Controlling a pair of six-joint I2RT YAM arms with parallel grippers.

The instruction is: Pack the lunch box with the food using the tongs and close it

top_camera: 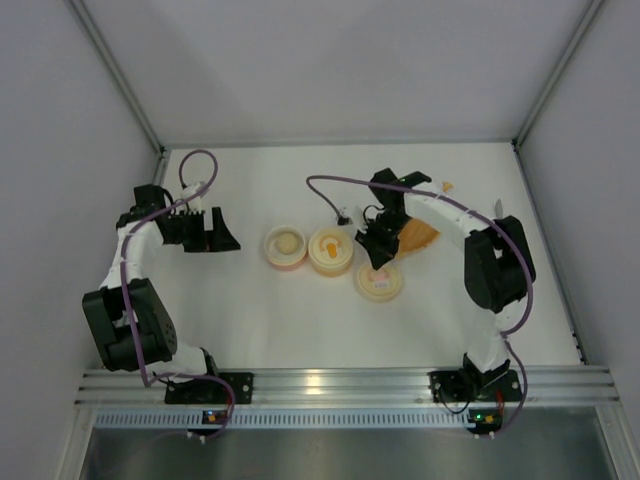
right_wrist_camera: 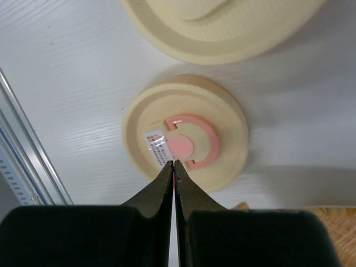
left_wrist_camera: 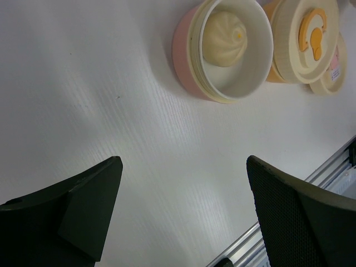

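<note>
A cream lid with a pink handle point(right_wrist_camera: 208, 133) lies flat on the table, right of the orange lunch box. My right gripper is shut with nothing between its fingers; the lid is below and beyond the tips, outside them. The pink lunch box point(left_wrist_camera: 186, 58) stands uncovered with a pale bun point(left_wrist_camera: 225, 39) inside. Beside it, the orange lunch box point(top_camera: 331, 268) wears a cream lid with an orange handle point(left_wrist_camera: 316, 44). Over at the left, my left gripper is wide open and empty, with only bare table between its fingers.
A woven orange-brown basket or tray point(top_camera: 416, 236) sits partly under the right arm. Something thin and silvery point(top_camera: 498, 208) lies at the far right. The table's front and middle-left are clear; a metal rail point(top_camera: 340, 380) runs along the front edge.
</note>
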